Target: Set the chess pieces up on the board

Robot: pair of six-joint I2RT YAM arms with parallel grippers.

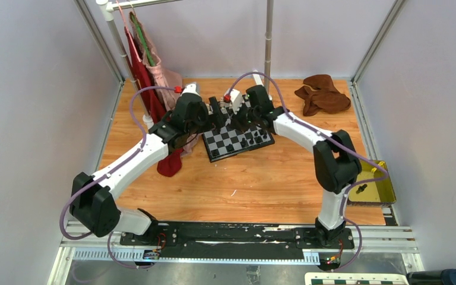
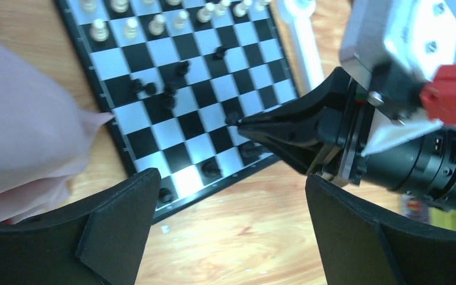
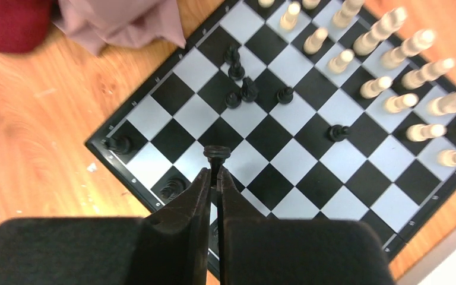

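The chessboard (image 1: 225, 145) lies mid-table. In the right wrist view, my right gripper is shut on a black piece (image 3: 217, 151) over the board. White pieces (image 3: 385, 29) line one side; several black pieces (image 3: 249, 89) are scattered on the squares, others near the opposite edge. In the left wrist view, my left gripper stands open above the board, its fingers wide apart, with the right gripper and its piece between them farther down.
Pink cloth (image 2: 27, 130) and red cloth (image 1: 169, 163) hang left of the board. A brown cloth (image 1: 323, 95) lies back right. A yellow tray (image 1: 380, 190) holding a dark piece sits at the right. The front of the table is clear.
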